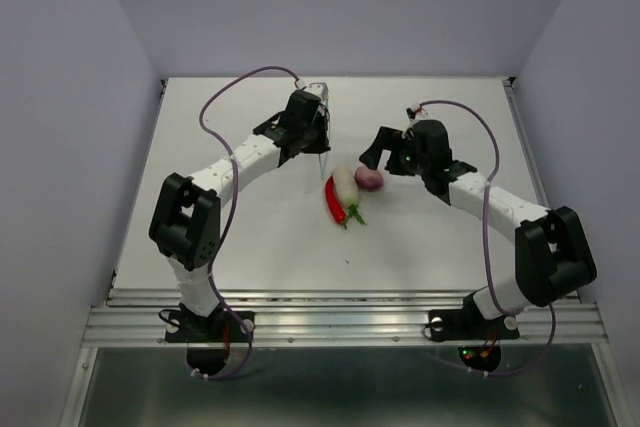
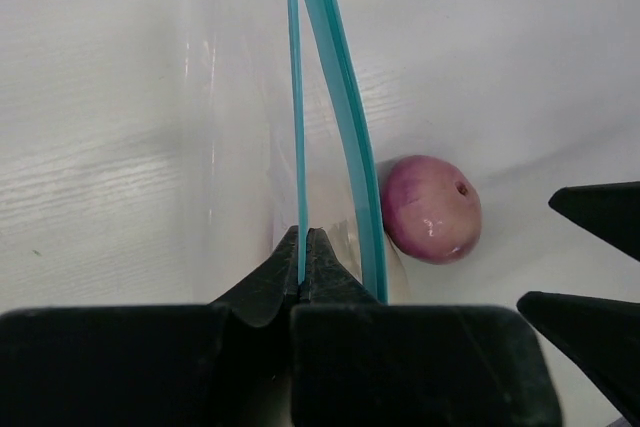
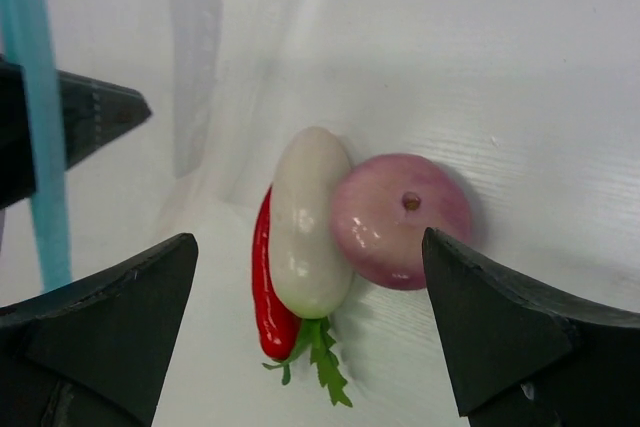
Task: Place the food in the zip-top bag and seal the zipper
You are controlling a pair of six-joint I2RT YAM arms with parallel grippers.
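Note:
My left gripper is shut on one teal-edged side of the clear zip bag's mouth (image 2: 362, 172), holding the bag upright. In the top view the bag (image 1: 325, 162) shows as a thin line beside that gripper. A pinkish-purple onion (image 3: 400, 219) lies on the table, against a long white vegetable (image 3: 308, 217). Along the white one's other side lies a red chili pepper (image 3: 268, 297). All three rest outside the bag. Over the onion, toward the far side, my right gripper (image 1: 381, 152) hangs open and empty, its fingers (image 3: 150, 297) well apart.
Green leaves (image 1: 354, 214) stick out at the near end of the white vegetable. The white table (image 1: 420, 257) is clear in front and on both sides. The two grippers stand close together near the bag.

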